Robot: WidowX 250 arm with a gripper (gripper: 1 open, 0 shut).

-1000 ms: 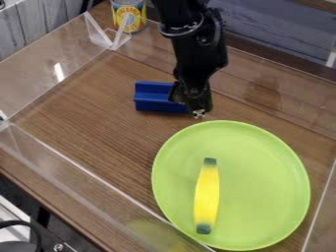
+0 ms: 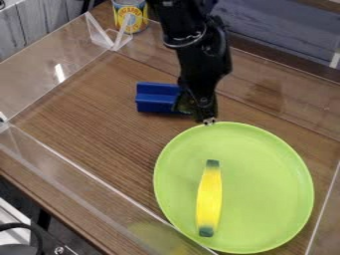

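Note:
The black gripper (image 2: 202, 113) hangs over the centre of the wooden table, its tips low beside a blue block-like object (image 2: 157, 98) and just above the far rim of a green plate (image 2: 265, 179). The gripper looks shut, with nothing visible between its fingers. A yellow elongated object (image 2: 210, 194) lies lengthwise on the plate. The arm partly hides the right end of the blue object.
A can (image 2: 129, 16) stands at the back left with a white plastic item (image 2: 103, 35) beside it. Bare wood (image 2: 80, 125) spreads to the left and right. A clear edge runs along the near left, with a black cable in the lower left corner.
The gripper has shifted very slightly over the last second near the blue object. The other objects have not moved visibly.

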